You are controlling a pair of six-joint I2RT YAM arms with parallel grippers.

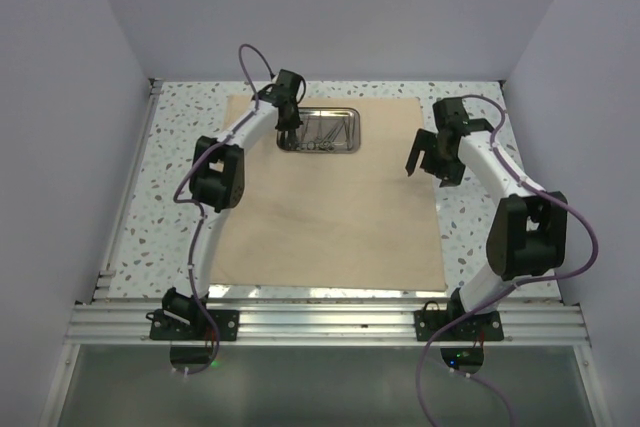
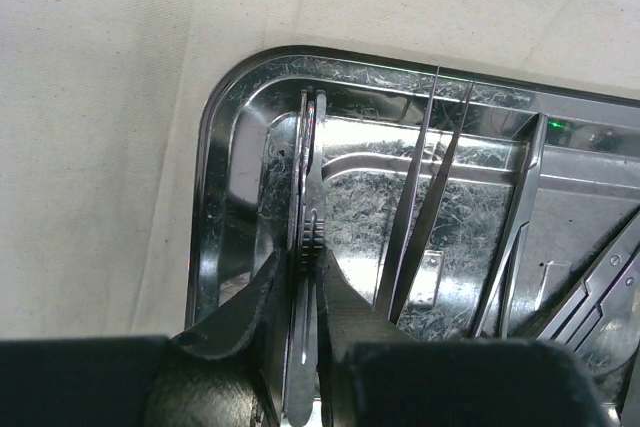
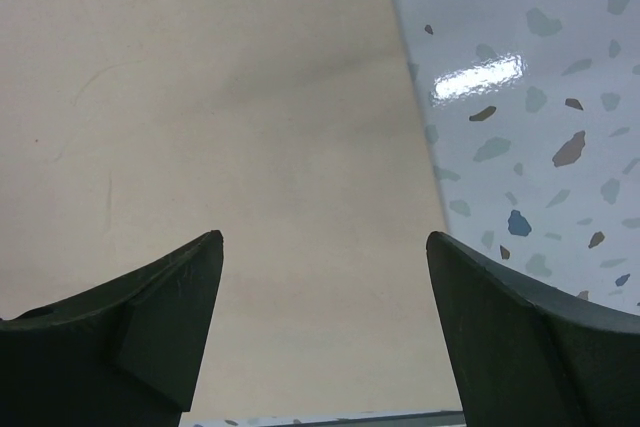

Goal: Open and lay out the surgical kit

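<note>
The steel tray lies at the back of the beige cloth with metal instruments inside. In the left wrist view, slim scalpel-like handles lie side by side along the tray's left wall. My left gripper is down in the tray, its fingers a narrow gap apart on either side of these handles; whether both touch metal is unclear. To their right are tweezers, a slender hinged tool and scissor-like tools, partly cut off. Over the cloth's right edge, my right gripper stands partly open and empty.
The beige cloth is bare in front of the tray and to its right. Speckled tabletop shows along both sides. Grey walls close off the back and sides.
</note>
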